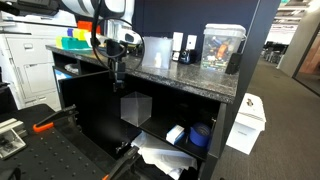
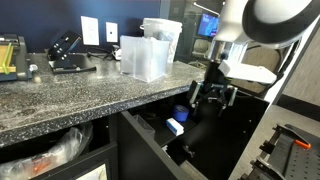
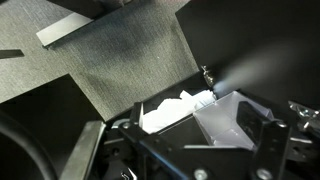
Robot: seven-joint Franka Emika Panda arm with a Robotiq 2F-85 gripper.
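My gripper (image 1: 116, 80) hangs in front of the dark cabinet, below the counter's edge, its fingers pointing down. In the wrist view the fingers stand apart, so the gripper is open with nothing held. A clear box (image 1: 136, 107) sits inside the cabinet, lower than the gripper and apart from it. That box (image 3: 222, 122) shows beyond the fingers in the wrist view, partly hidden by them. White crumpled wrapping (image 3: 178, 108) lies beside it. Exterior view 2 has the gripper (image 2: 212, 100) near the open cabinet door.
The counter (image 1: 180, 75) carries a translucent bin (image 1: 157, 52) and a lidded tub (image 1: 222, 47). In the cabinet are a blue roll (image 1: 201, 132) and a small blue-white box (image 1: 175, 134). A white bin (image 1: 246, 124) stands on the floor right of the cabinet.
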